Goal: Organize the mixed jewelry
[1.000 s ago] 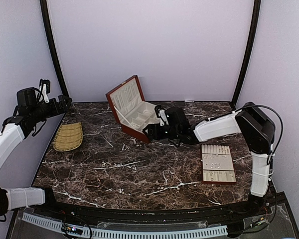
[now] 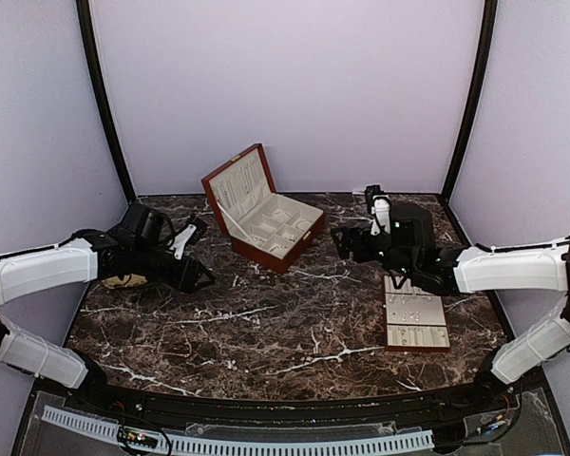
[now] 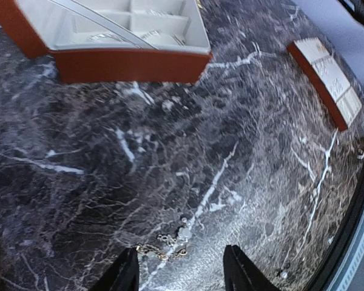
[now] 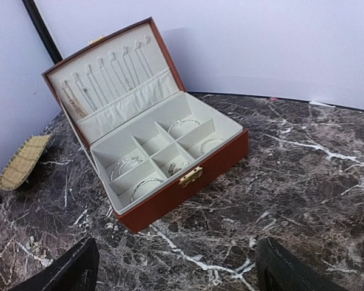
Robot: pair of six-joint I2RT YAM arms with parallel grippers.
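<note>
In the left wrist view a small gold chain piece (image 3: 151,250) lies on the marble, close to a tiny pale item (image 3: 184,233). My left gripper is over that spot, fingers apart with nothing held. The brown jewelry box (image 4: 182,176) stands with its lid (image 4: 118,79) raised; necklaces hang inside the lid, and ring-shaped bangles (image 4: 128,163) lie in several of its compartments. My right gripper (image 2: 342,242) is open and empty, right of the box and facing it. On the right lies a flat jewelry tray (image 2: 416,335), its far part hidden by the right arm.
A woven basket (image 4: 25,160) sits at the left, mostly covered by the left arm from above. Small bits of jewelry are scattered on the marble left of centre. The middle and front of the table (image 2: 294,328) are largely clear.
My left gripper has swung from the far left, past the basket, rightward and down toward the table. My right gripper has drawn back to the right, away from the box.
</note>
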